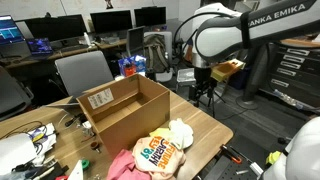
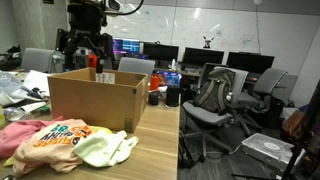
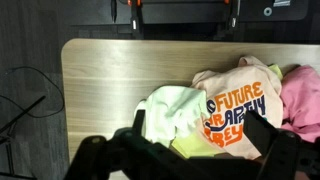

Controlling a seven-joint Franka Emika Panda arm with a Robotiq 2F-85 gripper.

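Observation:
My gripper hangs above the table, its two black fingers wide apart and nothing between them. Below it in the wrist view lie a pale green-white cloth, a peach cloth with blue and orange lettering, and a pink cloth. Yellowish fabric peeks out beneath them. An open cardboard box stands behind the cloths, outside the wrist view. From the second exterior view, the gripper appears over the box, though its depth is hard to judge there.
Bare wooden table lies beside the pale cloth. Tools and small items clutter the table's left side in the first exterior view. Office chairs and desks with monitors stand behind.

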